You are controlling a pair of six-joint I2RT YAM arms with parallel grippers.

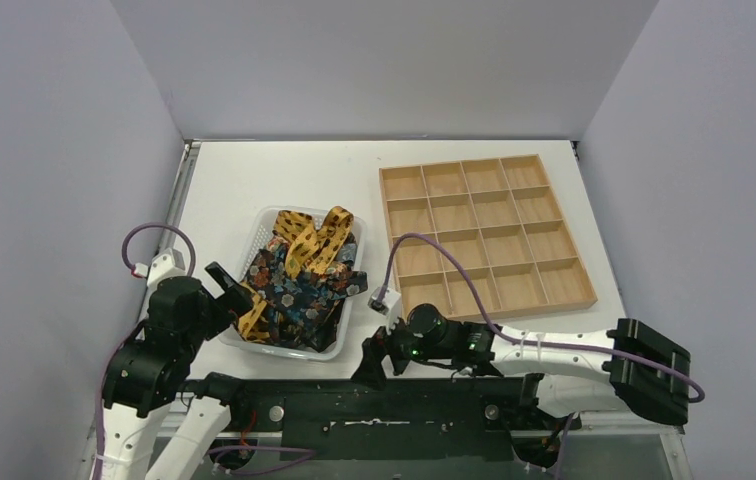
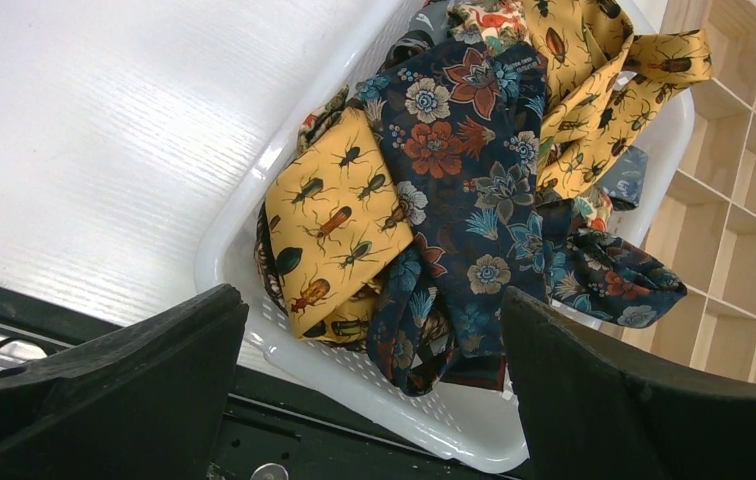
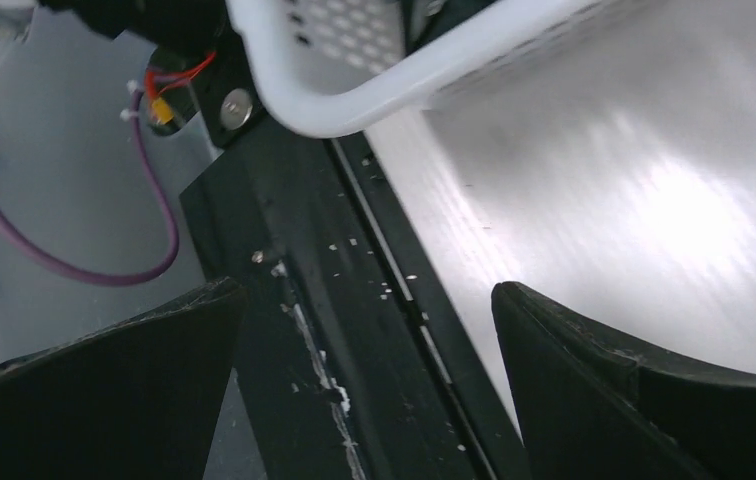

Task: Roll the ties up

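Observation:
A heap of ties lies in the white basket (image 1: 258, 232): a dark floral tie (image 2: 464, 180) on top, with a yellow beetle-print tie (image 2: 339, 222) folded beside it and more yellow beetle-print fabric (image 2: 604, 100) draped to the far right. One dark floral end hangs over the basket's right rim. My left gripper is open above the basket's front left part, its fingers apart and nothing between them. To the right of the basket, near the table's front edge, is my open right gripper, empty. Its wrist view shows the basket's corner but no tie.
A wooden tray (image 1: 489, 235) with several empty compartments stands on the right of the white table. Bare table lies behind the basket and between it and the tray. The dark front edge (image 1: 394, 405) runs below.

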